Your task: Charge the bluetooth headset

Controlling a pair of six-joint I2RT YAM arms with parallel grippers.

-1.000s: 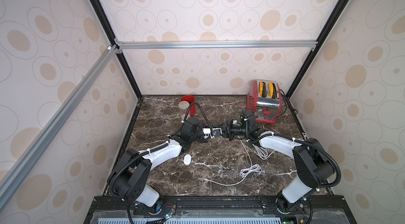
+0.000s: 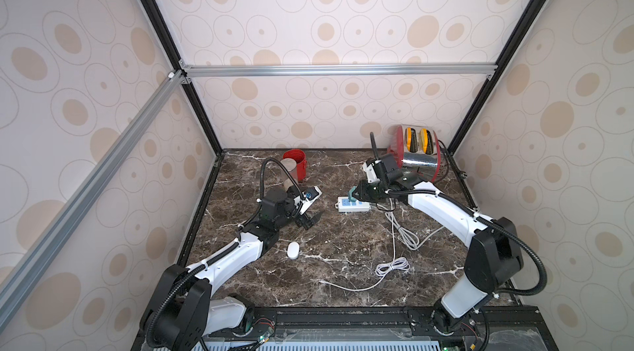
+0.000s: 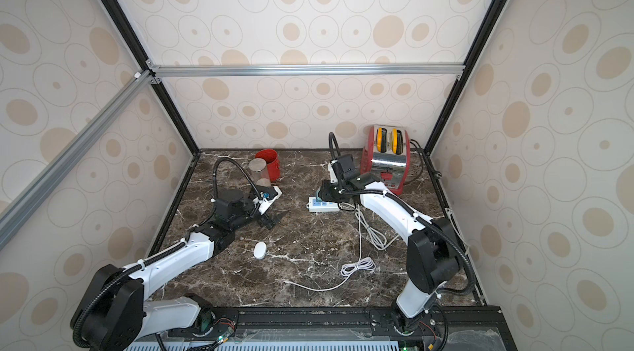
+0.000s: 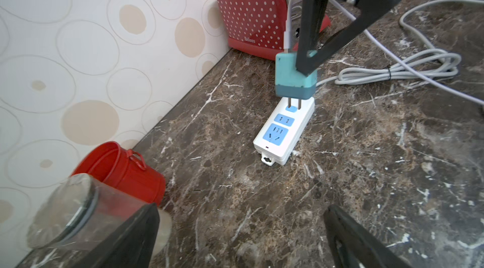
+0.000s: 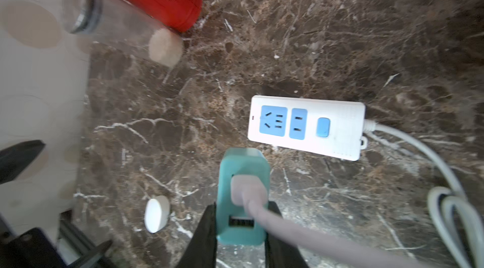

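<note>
A teal charger [image 4: 296, 73] with a white cable plugged into its top is in my right gripper [image 2: 357, 193], which is shut on it. In the left wrist view its two prongs point down and overlap the far part of the white power strip [image 4: 284, 130]; a gap in height cannot be judged. The strip's blue two-slot [image 5: 298, 123] and multi-slot [image 5: 273, 120] sockets are uncovered. My left gripper [image 2: 313, 211] stands open to the left of the strip, nothing between its fingers. The white oval headset case [image 2: 293, 250] lies on the table nearer the front.
A red bucket [image 2: 297, 164] and a clear jar [image 4: 100, 215] stand back left. A red toaster [image 2: 414, 155] is back right. Coiled white cable [image 2: 395, 264] lies front right, with bare table between it and the case.
The grippers met near the strip one second ago; the left has since drawn back left. The right one, holding the charger, has swung from level to pointing down over the strip.
</note>
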